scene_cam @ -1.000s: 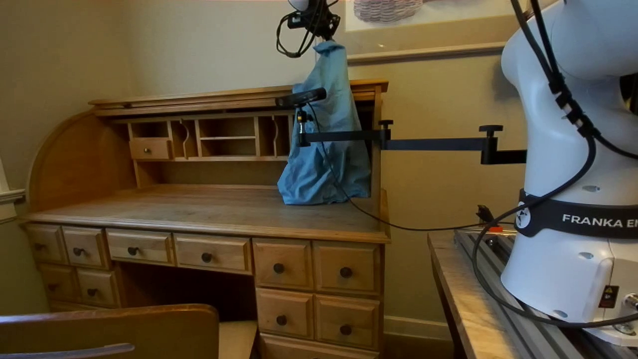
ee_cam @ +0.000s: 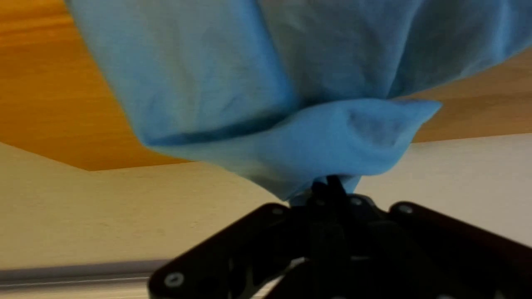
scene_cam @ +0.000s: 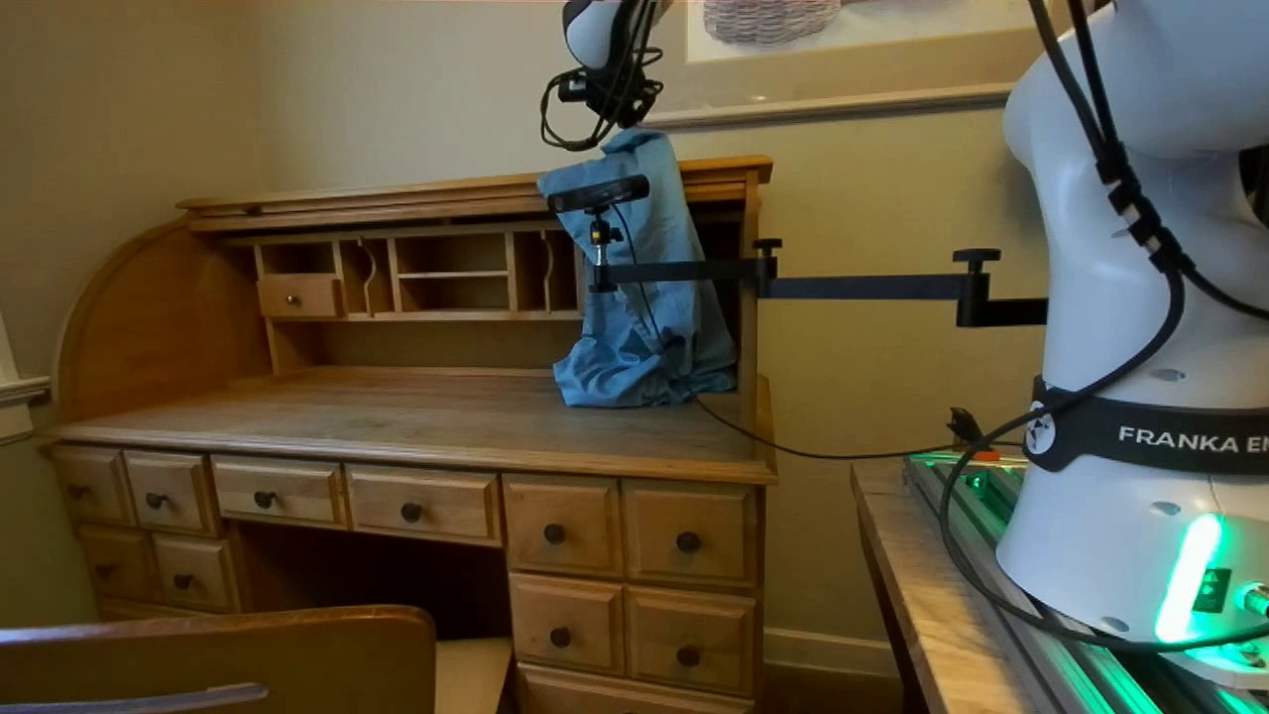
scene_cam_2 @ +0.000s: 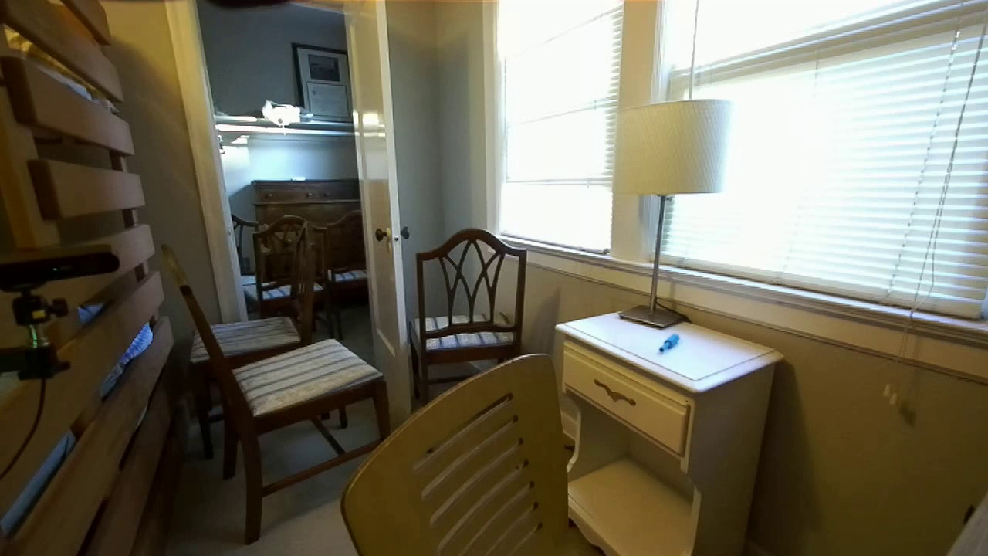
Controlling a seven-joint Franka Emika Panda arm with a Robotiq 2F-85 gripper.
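From my gripper [scene_cam: 628,124] a blue cloth [scene_cam: 668,238] hangs down in front of the right part of the roll-top desk. Its lower end rests bunched on the desktop. In the wrist view the dark fingers [ee_cam: 333,187] are shut on a gathered bit of the blue cloth [ee_cam: 319,139], whose folds spread out above them. A camera on a bracket covers part of the cloth in exterior view 1. Neither gripper nor cloth shows in exterior view 2.
The camera [scene_cam: 598,194] stands in front of the cloth, its cable [scene_cam: 821,454] trailing rightward. The desktop's left and middle are clear. A chair [scene_cam: 214,654] stands before the desk. A framed picture [scene_cam: 857,101] hangs above.
My gripper has come down and slightly left. The cloth now sags more, its upper part spreading left behind the camera. A green light now glows at the arm's base.
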